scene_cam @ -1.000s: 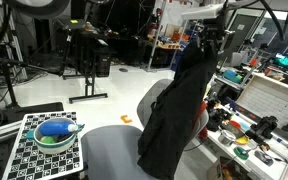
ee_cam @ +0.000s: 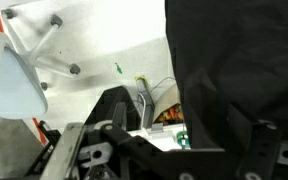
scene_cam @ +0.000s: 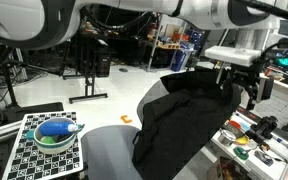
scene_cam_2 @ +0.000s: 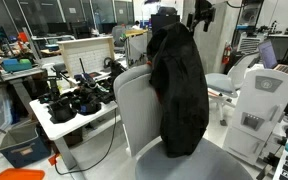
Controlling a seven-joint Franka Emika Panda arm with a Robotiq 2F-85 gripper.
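A black cloth, perhaps a garment (scene_cam: 179, 118), is draped over the backrest of a grey chair and hangs down onto its seat (scene_cam: 109, 150). The second exterior view shows the cloth (scene_cam_2: 181, 90) over one side of the backrest (scene_cam_2: 137, 110), its lower end resting on the seat. My gripper (scene_cam: 251, 99) is open beyond the right edge of the cloth, clear of the backrest. In the wrist view, the black cloth (ee_cam: 246, 60) fills the right side, partly behind one finger; nothing shows gripped between the fingers.
A white bowl with a blue item (scene_cam: 54, 132) stands on a checkered board (scene_cam: 24, 160) at the left. Several small objects clutter a white table (scene_cam: 259, 160) at the right. Another table (scene_cam_2: 79, 122) holds black gear. Open floor lies behind the chair.
The cloth's raised top has come down and spread rightward over the backrest. My gripper has moved right and lower, away from the top of the cloth, and has let go of it.
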